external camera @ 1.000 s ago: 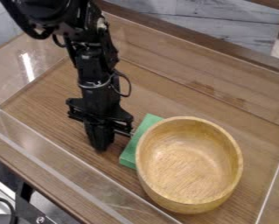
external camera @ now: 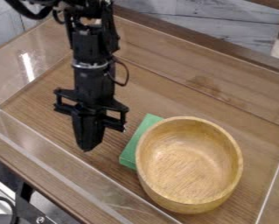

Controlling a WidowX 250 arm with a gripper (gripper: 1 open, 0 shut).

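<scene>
My black gripper (external camera: 87, 140) points down over the wooden tabletop at the left of centre, shut, with nothing seen between its fingers. To its right lies a green object (external camera: 141, 131), partly hidden behind a large pale tan oval bowl (external camera: 188, 166). The gripper is apart from both.
The wooden table (external camera: 200, 87) is mostly clear behind the bowl and to the left of the arm. A grey wood-patterned backdrop (external camera: 223, 22) stands at the back. A black cable shows at the lower left corner.
My gripper has moved up and a little to the left, away from the green object. The bowl and green object look unmoved.
</scene>
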